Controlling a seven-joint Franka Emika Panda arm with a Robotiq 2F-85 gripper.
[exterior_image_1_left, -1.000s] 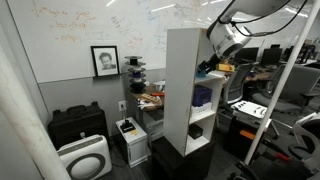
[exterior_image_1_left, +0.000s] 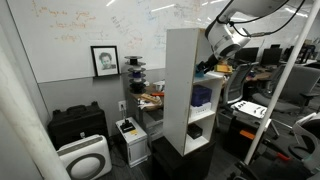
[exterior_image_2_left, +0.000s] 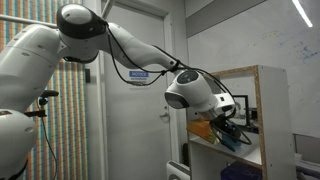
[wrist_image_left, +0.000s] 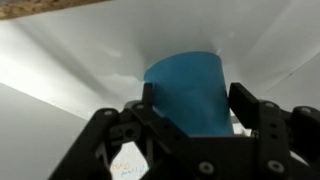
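Between my gripper's fingers in the wrist view is a blue object (wrist_image_left: 190, 92) with a rounded end. The gripper is shut on it, a black finger pressed to each side. In exterior view 2 the arm reaches down into the upper opening of the white shelf (exterior_image_2_left: 275, 115), and the blue object (exterior_image_2_left: 230, 140) shows small beneath the gripper. From exterior view 1 the arm enters the same shelf (exterior_image_1_left: 181, 90) from the right; the blue object (exterior_image_1_left: 199, 73) is partly hidden by the side panel.
An orange item (exterior_image_2_left: 203, 130) is attached to the gripper. Lower in the unit sit a dark purple box (exterior_image_1_left: 201, 96) and a small black box (exterior_image_1_left: 194, 131). The shelf's tall side panel and top bound the space around the arm.
The arm at the shelf's upper opening has shifted only slightly over the last second. Everything else looks the same.
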